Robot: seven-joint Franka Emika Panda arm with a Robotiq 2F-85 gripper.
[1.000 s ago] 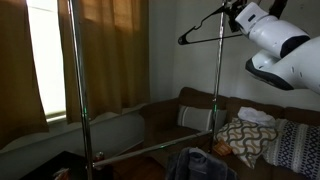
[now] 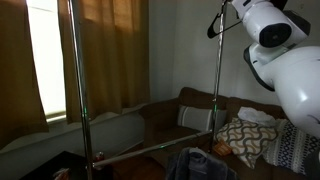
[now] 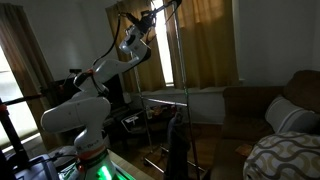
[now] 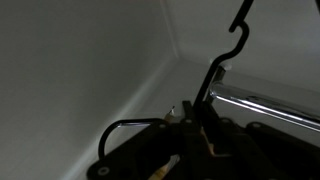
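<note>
A black clothes hanger [image 4: 233,52] is held in my gripper, which is shut on it. In the wrist view its hook curves up at the top right, and one thin arm of it bends down at the left. Beside the hook runs a shiny metal rail [image 4: 268,108]; whether the hook touches it I cannot tell. From exterior view 1, part of the hanger [image 2: 214,24] shows at the top edge, by the rack's right pole [image 2: 218,70]. Exterior view 2 has the gripper [image 3: 152,18] high up near the rack's top.
A dark garment [image 2: 198,165] is low between the rack's poles. The left pole [image 2: 80,90] stands before brown curtains [image 2: 108,55]. Behind is a brown sofa [image 2: 172,117] with a patterned pillow [image 2: 243,138]. A low bar [image 2: 150,148] links the poles.
The hanger and gripper have moved up in exterior view 1. The hanger has turned, so its long side reaches less far left than before. The garment and rack look unmoved.
</note>
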